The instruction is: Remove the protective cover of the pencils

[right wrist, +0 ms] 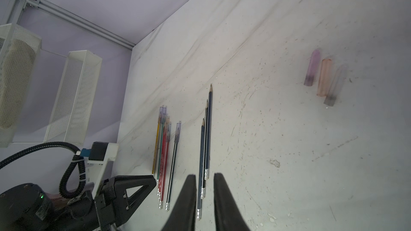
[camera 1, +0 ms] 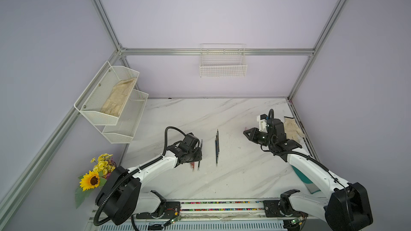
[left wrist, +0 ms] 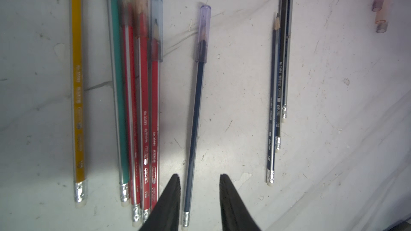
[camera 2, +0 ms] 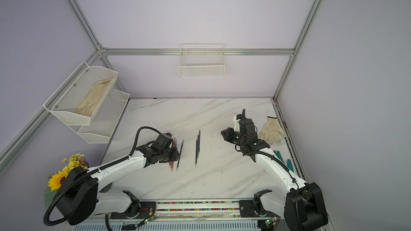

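My left gripper hangs open over capped pencils: yellow (left wrist: 78, 102), teal (left wrist: 118, 102), several red (left wrist: 144, 102) and a lone dark blue pencil (left wrist: 194, 111) with a lilac cover (left wrist: 203, 17). Right of them lie uncapped dark pencils (left wrist: 274, 102). Loose covers, purple (right wrist: 313, 66), pink (right wrist: 325, 77) and clear (right wrist: 335, 85), rest on the marble at the right. My right gripper, raised on the right side, has its fingertips close together; whether anything sits between them cannot be seen.
At the right edge lie a cloth glove (camera 2: 271, 130) and green items (camera 2: 289, 164). A two-tier white shelf (camera 1: 130, 115) and flowers (camera 1: 90, 181) stand at left. The table's back area (camera 1: 192, 109) is clear.
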